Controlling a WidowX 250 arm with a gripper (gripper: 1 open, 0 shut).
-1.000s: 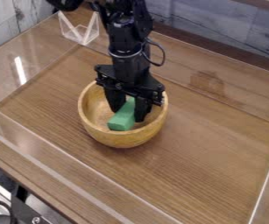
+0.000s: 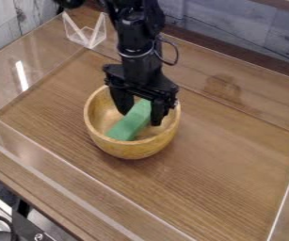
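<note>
A yellow bowl point(image 2: 113, 141) stands on the wooden table, slightly left of centre. Inside it lies a green elongated object point(image 2: 129, 122), tilted from lower left to upper right. My black gripper point(image 2: 140, 104) hangs over the bowl from above, its fingers open at the upper part of the bowl, close above the green object. Whether it touches the object cannot be made out.
Bare tabletop point(image 2: 222, 188) spreads to the right and front of the bowl. A clear plastic item point(image 2: 87, 26) is at the back left. The table's edges and a wall border the view.
The gripper has risen a little from its lower place in the bowl, and more of the green object shows beneath it.
</note>
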